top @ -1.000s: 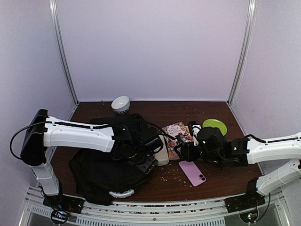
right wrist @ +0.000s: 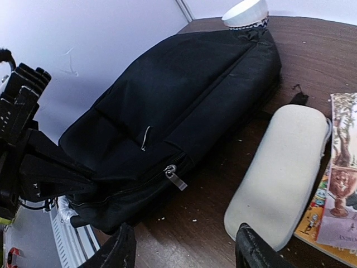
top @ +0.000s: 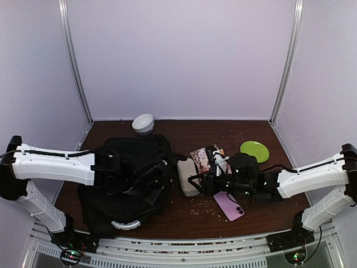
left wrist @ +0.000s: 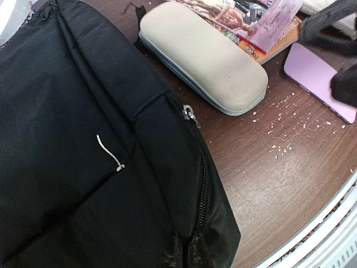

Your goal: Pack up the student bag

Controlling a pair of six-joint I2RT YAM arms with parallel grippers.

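The black bag (top: 120, 215) lies flat on the left half of the table, its side zipper pull (left wrist: 189, 114) visible in the left wrist view. My left gripper is shut on the bag's fabric by the zipper edge; the pinch is partly out of frame. A beige case (top: 187, 177) rests beside the bag's right side. Past it are books (left wrist: 254, 25) with a pinkish illustrated cover, then a lilac phone (top: 229, 206). My right gripper is open above the table near the case, nothing between its fingers.
A white bowl (top: 143, 123) stands at the back behind the bag. A green plate (top: 255, 150) sits at the back right. Small crumbs (left wrist: 281, 134) are scattered in front of the case. The back middle of the table is clear.
My left arm has pulled back to the left, and the bag's front part has shifted left with it. The right gripper has moved slightly left, towards the case, and its fingers show wider apart.
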